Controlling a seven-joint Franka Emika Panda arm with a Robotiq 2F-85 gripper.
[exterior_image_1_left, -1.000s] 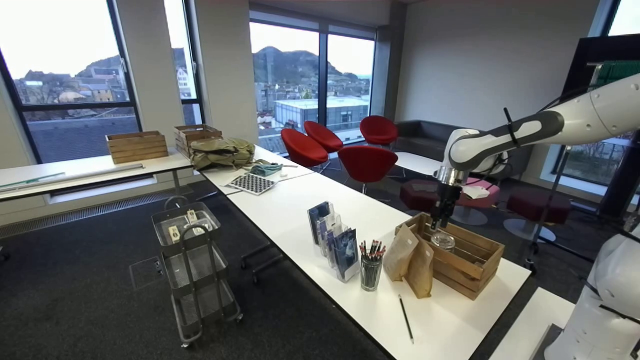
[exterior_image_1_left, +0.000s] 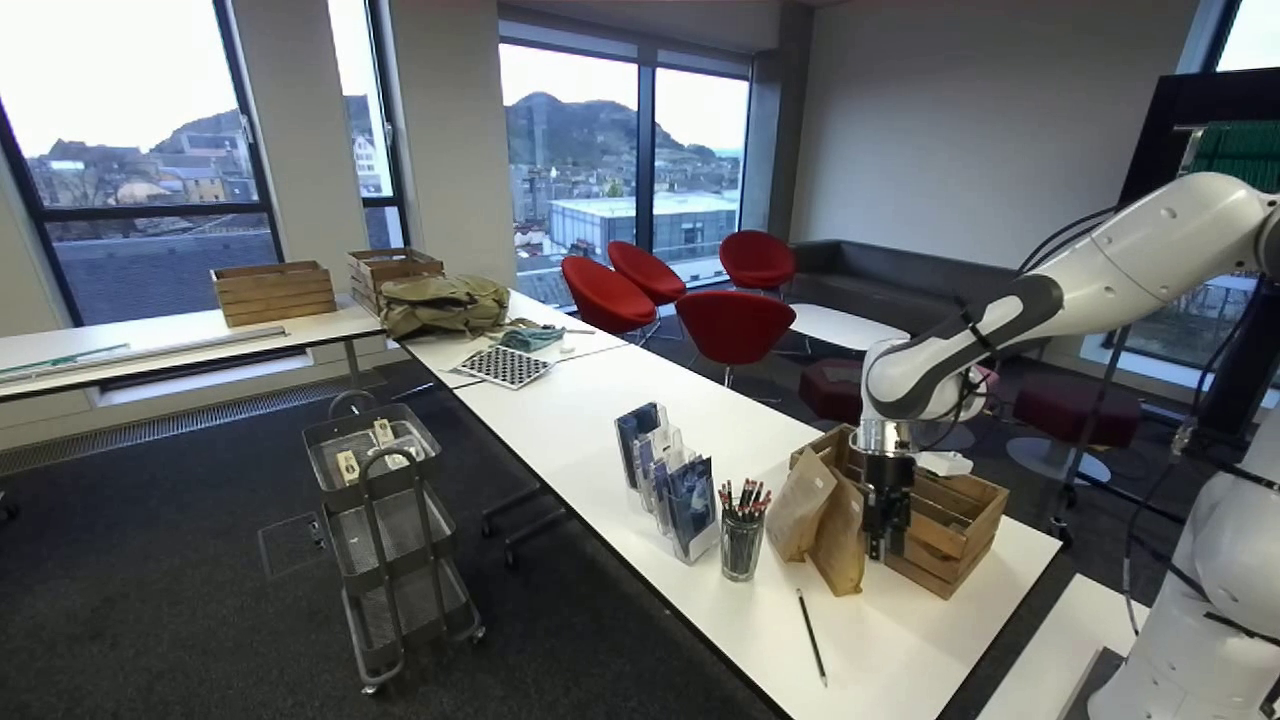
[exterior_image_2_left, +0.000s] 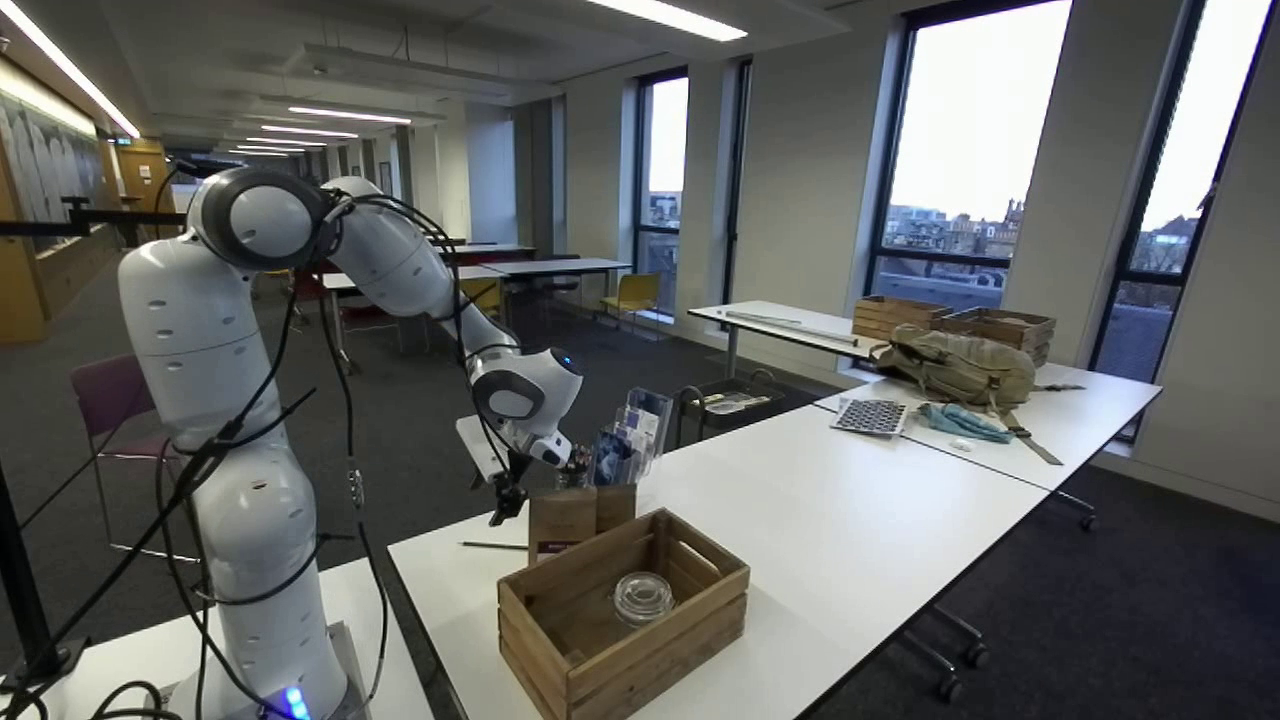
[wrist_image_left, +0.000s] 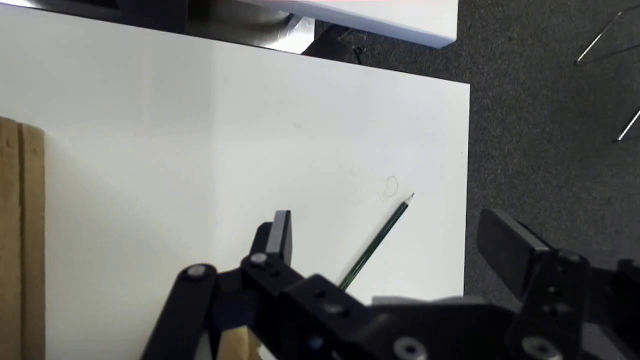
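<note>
Over the near end of the white table, my gripper is open, its fingers wide apart and empty. In the wrist view a dark green pencil (wrist_image_left: 373, 245) lies on the table below, between the fingers in the picture, its sharpened tip toward the table's edge. Exterior view 1 has the gripper (exterior_image_1_left: 884, 550) beside the paper bags (exterior_image_1_left: 840, 540), in front of the wooden crate (exterior_image_1_left: 936, 552). A glass jar (exterior_image_2_left: 643, 596) sits inside the crate, seen in exterior view 2; the arm hides it in exterior view 1.
A glass of pencils (exterior_image_1_left: 741, 544) and a clear brochure holder (exterior_image_1_left: 668, 486) stand beyond the bags. The table surface (wrist_image_left: 132, 198) around the pencil is bare. Farther along are a checkered board (exterior_image_2_left: 871, 416) and a backpack (exterior_image_2_left: 960, 364).
My gripper has moved from above the crate and jar to the crate's near side, lower and closer to the bags. The pencil, bags and crate stay in place.
</note>
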